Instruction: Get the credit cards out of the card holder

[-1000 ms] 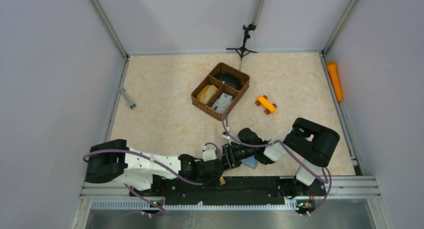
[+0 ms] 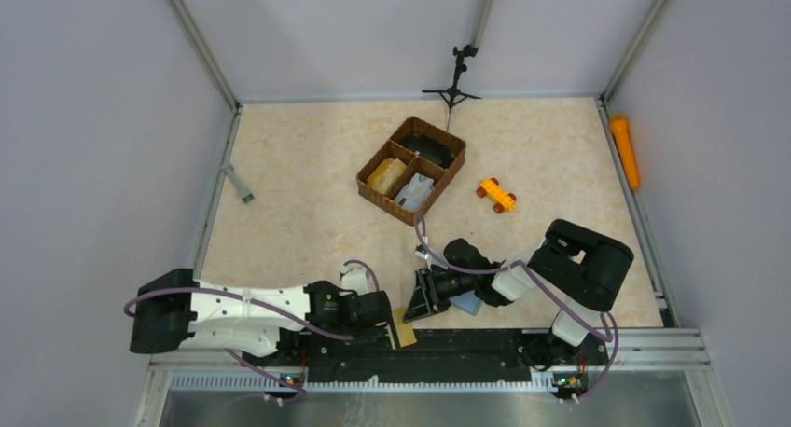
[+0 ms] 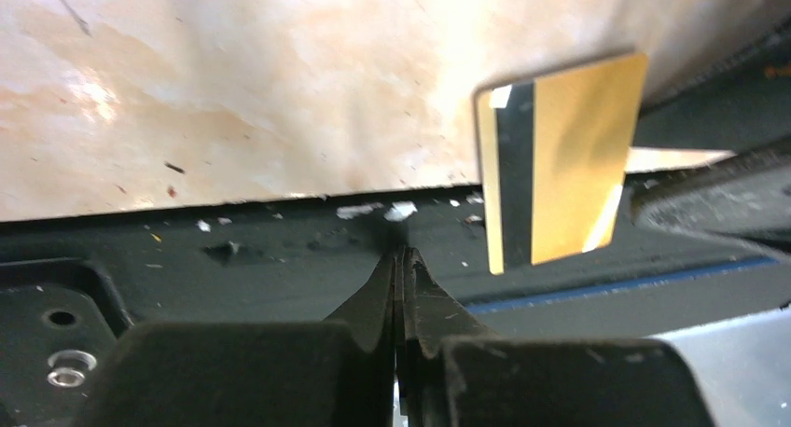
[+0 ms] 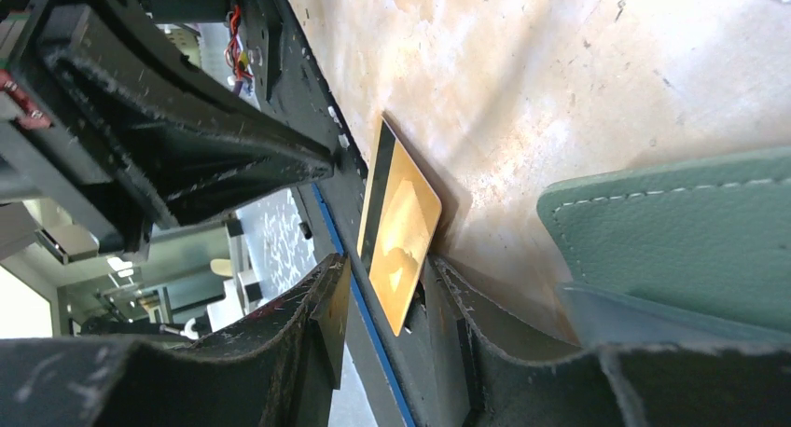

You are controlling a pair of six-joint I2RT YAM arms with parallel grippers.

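Observation:
A gold card with a black stripe [image 3: 569, 166] lies over the front edge of the table, partly above the dark strip. In the left wrist view my left gripper is shut, with nothing showing between its fingertips; the card is off to its right. My right gripper is part open. Its fingers stand at the near end of the card [image 4: 403, 213], which shows in the gap; whether they touch it I cannot tell. The green-blue card holder [image 4: 672, 227] is on the table at the right, largely hidden under the right arm from above.
A wicker basket [image 2: 370, 198] with items in its compartments stands farther back. A yellow toy car [image 2: 496, 196] sits right of it. A grey stick-like object [image 2: 238, 185] lies at the left edge, an orange one [image 2: 625, 152] by the right wall. The left-middle tabletop is bare.
My left arm has drawn back to the left, away from the right gripper. More of the gold card is uncovered between the two grippers. The right arm stays nearly where it was.

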